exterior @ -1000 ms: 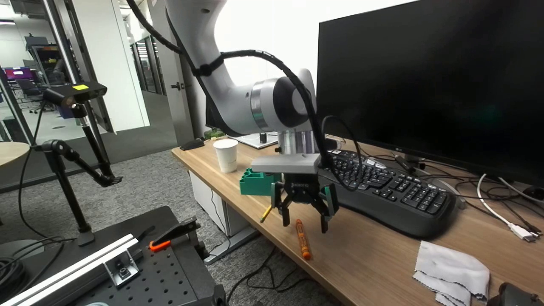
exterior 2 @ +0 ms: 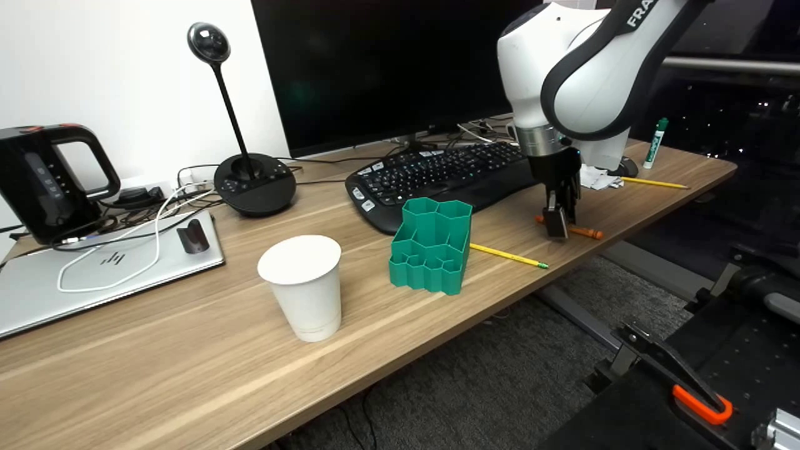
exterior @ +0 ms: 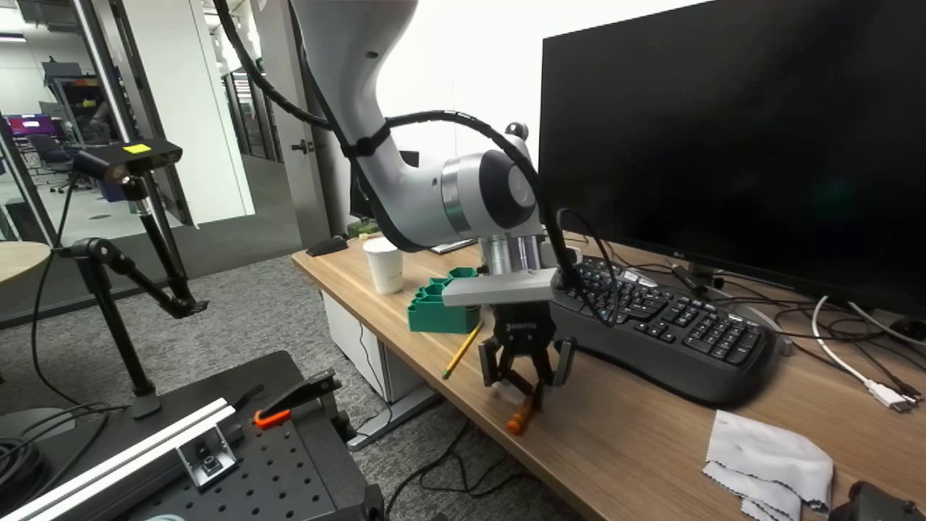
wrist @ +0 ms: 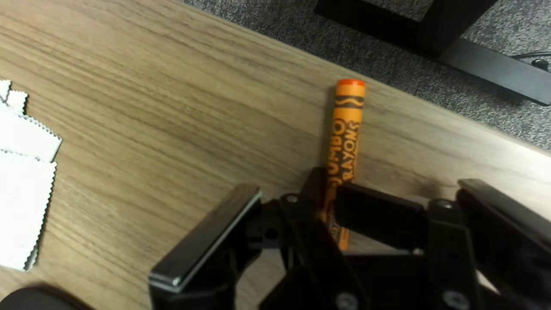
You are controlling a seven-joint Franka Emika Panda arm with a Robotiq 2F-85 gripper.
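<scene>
An orange jumbo crayon [wrist: 347,129] lies on the wooden desk near its front edge. Reaching down over it, my gripper has one fingertip on each side of the crayon, and the gap between them is narrow. Both fingertips look very near or touching its sides; whether they press on it, I cannot tell. In exterior view 1 the crayon's orange end [exterior: 518,425] sticks out in front of the gripper [exterior: 527,391]. Exterior view 2 shows the crayon [exterior 2: 589,232] low at the fingers, its middle hidden.
A green hexagonal holder [exterior 2: 431,251], a yellow pencil [exterior 2: 510,256] and a white cup [exterior 2: 304,289] stand or lie along the desk. Behind the gripper are a black keyboard [exterior: 668,321] and a monitor. A white cloth [exterior: 768,460] lies to the right in exterior view 1.
My gripper has come down onto the crayon, and its fingers have drawn much closer together. The crayon's near end sits slightly farther left and up in exterior view 1.
</scene>
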